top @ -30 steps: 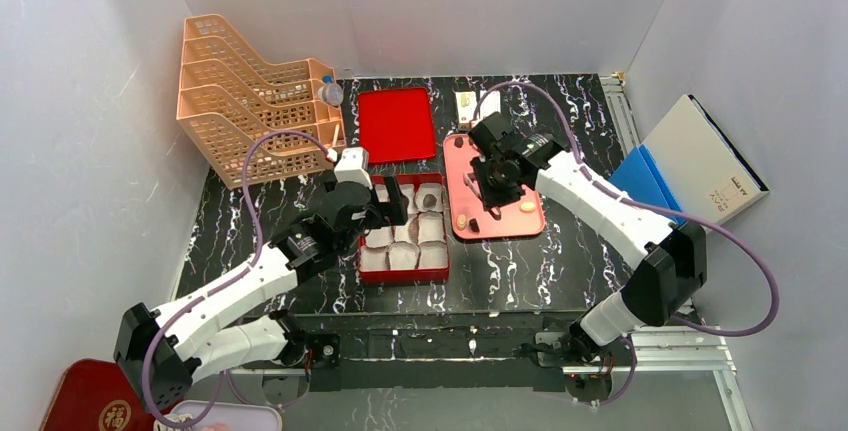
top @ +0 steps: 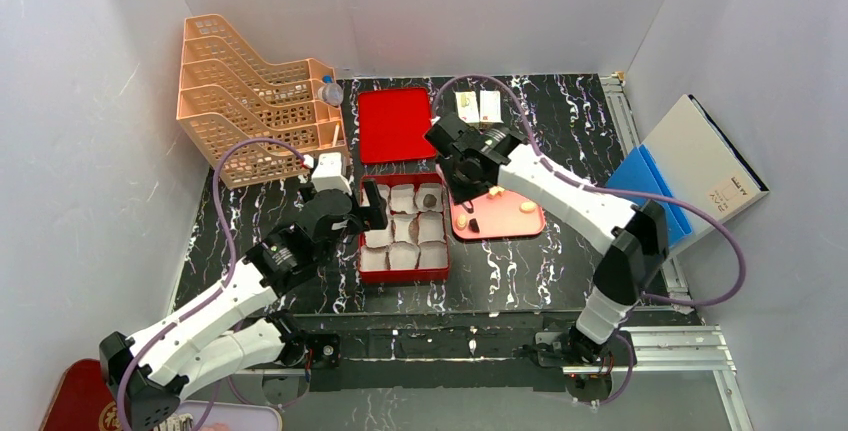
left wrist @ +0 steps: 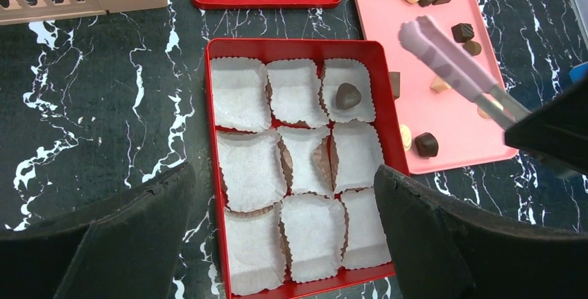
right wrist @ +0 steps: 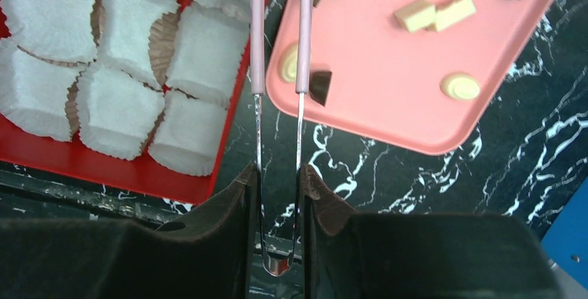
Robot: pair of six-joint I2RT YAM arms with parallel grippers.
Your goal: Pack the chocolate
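Observation:
A red box [left wrist: 216,236] holds paper cups in a grid; a dark chocolate [left wrist: 348,96] sits in its back-right cup. Beside it, a pink tray [right wrist: 388,77] carries dark, brown and white chocolates. My right gripper is over the tray's left edge, pink-tipped tongs part open; whether anything lies between the far tips is out of view. My left gripper stands open above the red box, nothing between its fingers.
An empty red tray [top: 393,123] lies at the back. An orange rack [top: 255,91] stands back left, a blue folder [top: 650,186] at the right. The front counter is clear.
My right gripper moved left toward the box. My left arm shifted slightly left since a second ago.

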